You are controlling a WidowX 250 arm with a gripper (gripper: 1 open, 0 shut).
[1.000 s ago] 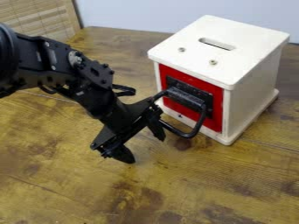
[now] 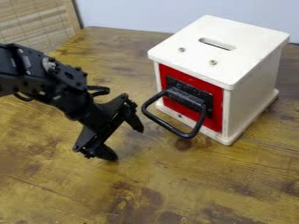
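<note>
A white wooden box (image 2: 251, 92) with a red front panel (image 2: 174, 105) stands on the right, a slot and two studs on its top. A black looped handle (image 2: 170, 123) sticks out low from the panel on a dark mount. The black gripper (image 2: 122, 137) hangs left of the handle, apart from it, its fingers spread open with nothing between them, pointing down near the table.
The wooden table (image 2: 176, 192) is otherwise clear in front and to the right. A white wall is at the back and a woven mat (image 2: 30, 22) at the top left.
The arm has drawn back to the left, away from the handle, with the gripper now apart from it. The box looks unmoved.
</note>
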